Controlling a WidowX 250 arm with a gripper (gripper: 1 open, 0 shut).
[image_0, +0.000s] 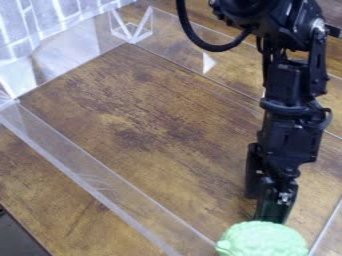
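Note:
My black arm comes down along the right side of the view, its gripper (271, 205) low near the floor of a clear-walled wooden area. A light green textured object (262, 241) sits at the bottom edge, just in front of the gripper and partly cut off by the frame. The fingertips are dark and partly hidden by that object, so their spread is hard to see.
The wooden surface (134, 120) is bare to the left and middle. Clear plastic walls (94, 180) border it at left and back. A white lattice-like item (34, 30) stands at the top left.

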